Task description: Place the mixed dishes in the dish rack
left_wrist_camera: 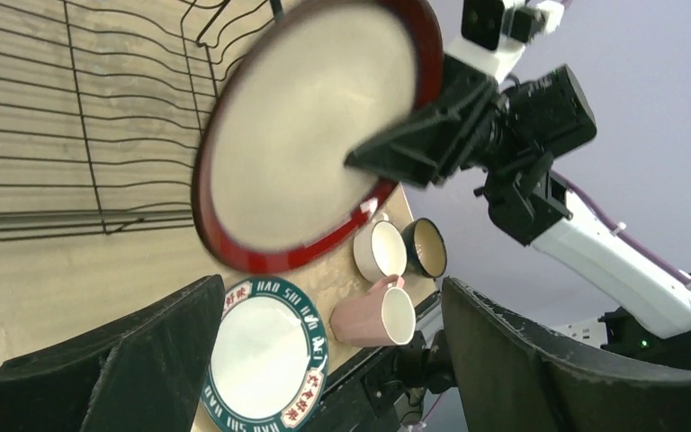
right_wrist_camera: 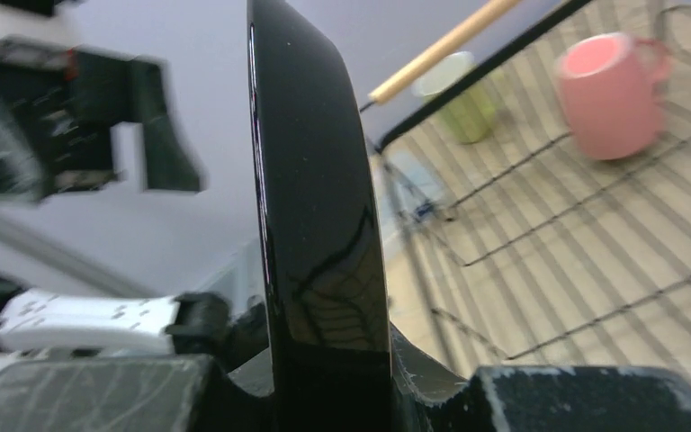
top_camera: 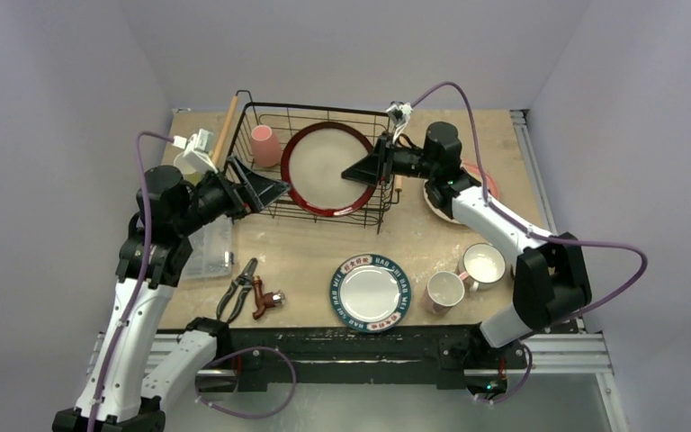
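A large cream plate with a dark red rim hangs over the black wire dish rack, held by my right gripper; its black rim side fills the middle of the right wrist view. My left gripper is open at the plate's left, its fingers apart and empty in the left wrist view. A pink mug stands in the rack's left part. A blue-lettered plate lies at the front; mugs stand front right. Other plates lie behind the right arm.
Pliers, a brown metal fitting and a clear container lie front left. A green cup stands outside the rack. Bare table separates rack and front plate.
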